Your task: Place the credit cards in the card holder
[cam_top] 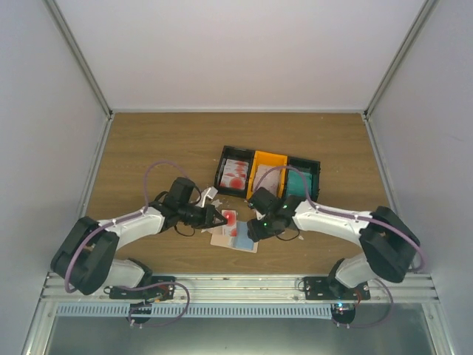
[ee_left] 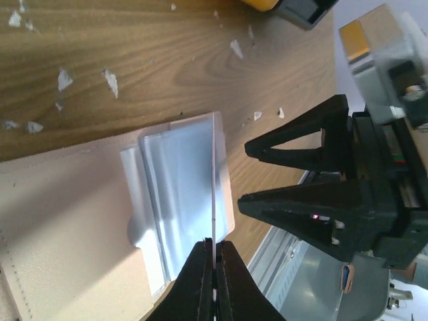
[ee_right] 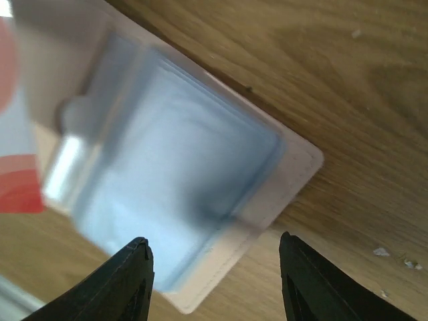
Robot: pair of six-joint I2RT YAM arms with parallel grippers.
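Note:
Pinched edge-on between the fingertips of my left gripper is a red and white card (cam_top: pixel 230 219); that gripper is shut on it. The card stands over the open beige card holder (ee_left: pixel 60 221), whose pale blue pocket side (ee_right: pixel 180 154) faces up on the table. Its red face shows blurred at the left edge of the right wrist view. My right gripper is open above the holder's blue side, with nothing between its fingers. Whether the card touches the holder, I cannot tell.
Behind the holder stand a black bin of red and white cards (cam_top: pixel 219 174), an orange bin (cam_top: pixel 270 158) with pale cards and a black bin with teal cards (cam_top: pixel 316 174). Small white flakes (ee_left: pixel 110 83) lie scattered on the wood. The table's far part is otherwise clear.

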